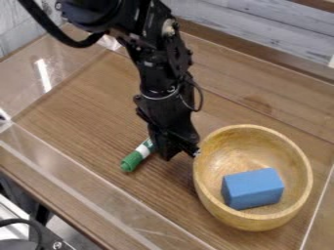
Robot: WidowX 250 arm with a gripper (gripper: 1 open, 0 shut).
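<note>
A green and white cylindrical marker (133, 160) lies at a slant on the wooden table, its upper end under my black gripper (175, 144). The gripper is low over the table, just left of the bowl; its fingers are dark and partly hide the marker, so its grip on it is hard to make out. A wooden bowl (255, 142) at the right holds a blue block (252, 187).
The left and back of the wooden table (78, 117) are clear. A dark cable and edge lie at the lower left, beyond the table's front edge.
</note>
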